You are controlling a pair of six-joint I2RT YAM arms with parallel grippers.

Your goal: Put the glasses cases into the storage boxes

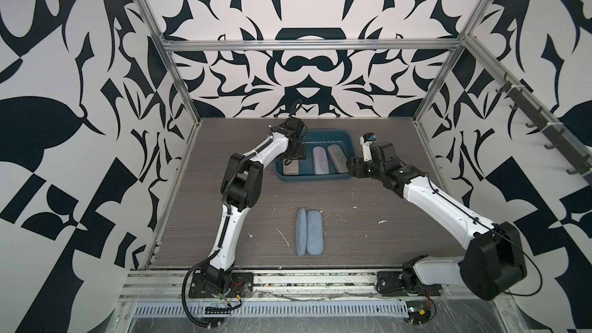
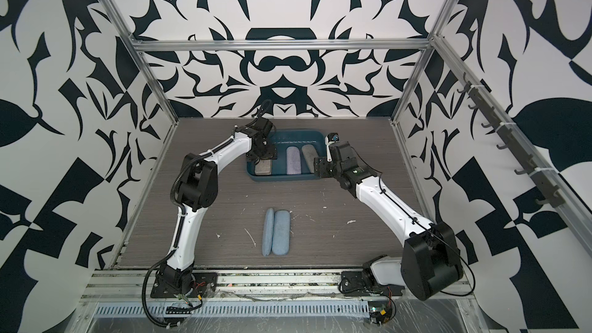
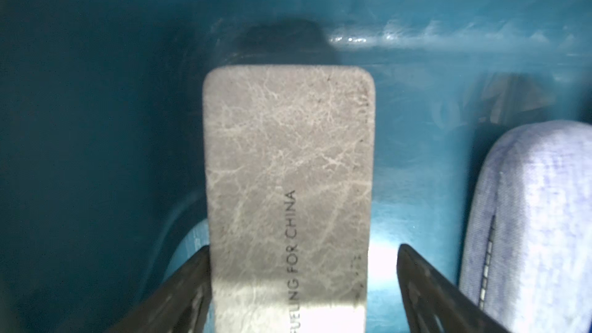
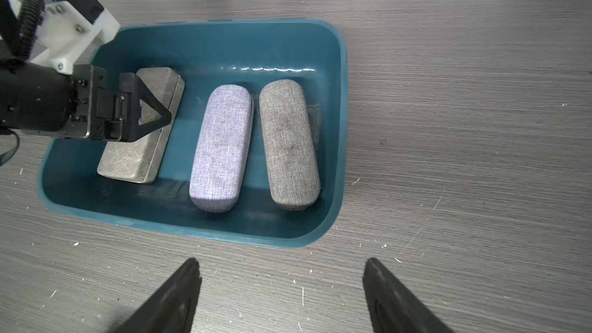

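Note:
A marbled beige glasses case [image 3: 286,141] lies in the left part of the teal storage box [image 4: 343,123], on or close to its floor. My left gripper is open around it; the right finger stands clear of the case, while the left one is at its edge, touch uncertain. To the right, a lilac case [image 4: 222,148] and a grey case [image 4: 288,145] lie in the same box. Two blue-grey cases, one narrow [image 1: 301,232] and one wide [image 1: 314,232], sit side by side on the table. My right gripper is open and empty near the box's right side.
The box stands at the back of the dark wood table [image 1: 382,234], before the patterned rear wall [image 1: 246,80]. Bare table lies between the box and the blue-grey cases, and to both sides.

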